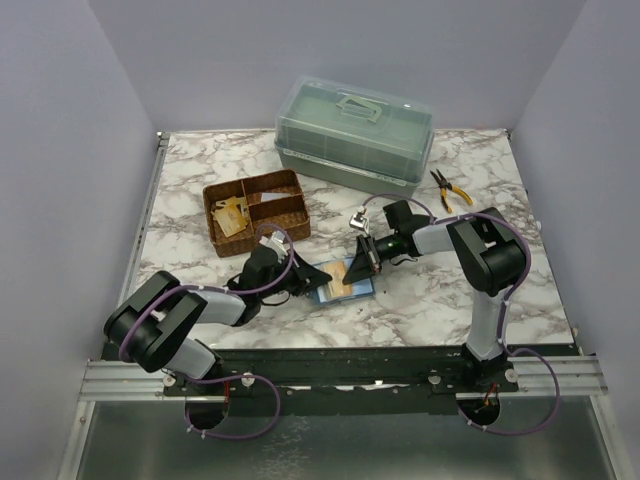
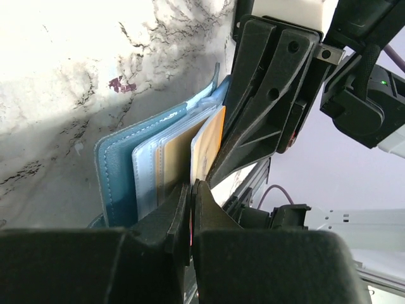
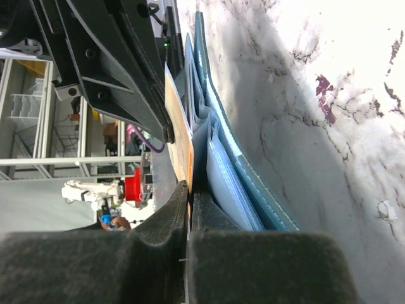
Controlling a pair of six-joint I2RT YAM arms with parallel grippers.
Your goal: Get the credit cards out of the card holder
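Note:
The blue card holder (image 1: pixel 362 286) is held up between my grippers above the marble table, its stitched cover (image 2: pixel 117 164) and sleeves (image 3: pixel 228 177) visible in the wrist views. An orange-tan card (image 2: pixel 207 140) stands at the front of the sleeves. My left gripper is shut on that card's near edge. My right gripper is shut at the opposite end, against the card and sleeves; whether anything is between its fingertips is unclear.
A brown divided basket (image 1: pixel 285 215) with yellow cards sits behind the left arm. A green lidded case (image 1: pixel 352 140) stands at the back, with pliers (image 1: pixel 450 195) to its right.

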